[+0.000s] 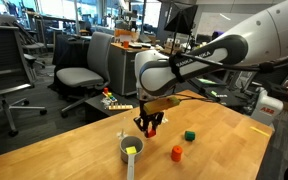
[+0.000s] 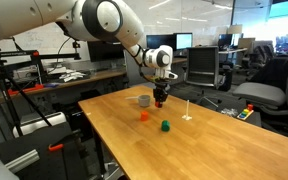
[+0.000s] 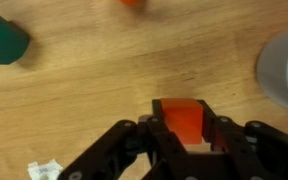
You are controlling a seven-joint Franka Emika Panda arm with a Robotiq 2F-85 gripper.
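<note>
Held in my gripper is a red-orange object [image 3: 184, 121], pinched between the two fingers in the wrist view. In exterior view 1 the same red piece hangs beneath my gripper [image 1: 151, 126], right beside the grey pot [image 1: 132, 146]. Something yellow [image 1: 131, 150] shows inside that pot. At the right edge of the wrist view the pot's rim [image 3: 274, 69] appears, apart from the held piece. How far the piece is above the table is hard to tell.
On the wooden table stand another red-orange object [image 1: 177, 153] and a dark green one [image 1: 190, 135], both to the right of the pot. A small white piece [image 3: 45, 170] lies nearby. The table's left part is clear.
</note>
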